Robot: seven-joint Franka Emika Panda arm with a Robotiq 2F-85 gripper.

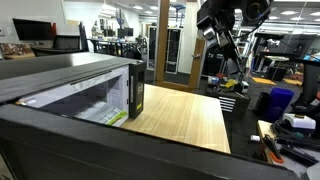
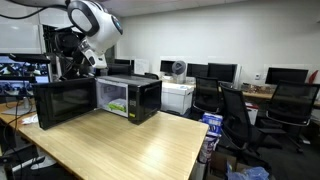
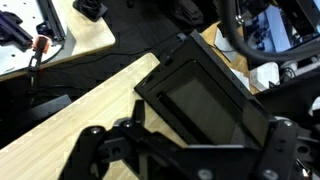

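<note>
A black-and-silver microwave (image 2: pixel 140 95) stands on the wooden table (image 2: pixel 150 150) with its front open. Its dark door (image 2: pixel 62 103) is swung out to the left. The pale cavity (image 1: pixel 90 100) holds a small green and yellow item (image 2: pixel 118 105), too small to make out. My gripper (image 2: pixel 75 68) hangs over the door in the second exterior view, apart from the microwave body. In the wrist view a black framed panel (image 3: pixel 205 100), apparently the door, lies beyond my gripper. Its fingers appear spread, with nothing visible held between them.
The table's right half is bare in the second exterior view. Dark office chairs (image 2: pixel 245 115) stand beyond it. A cart with tools (image 1: pixel 285 140) and cables sits at the right in the first exterior view.
</note>
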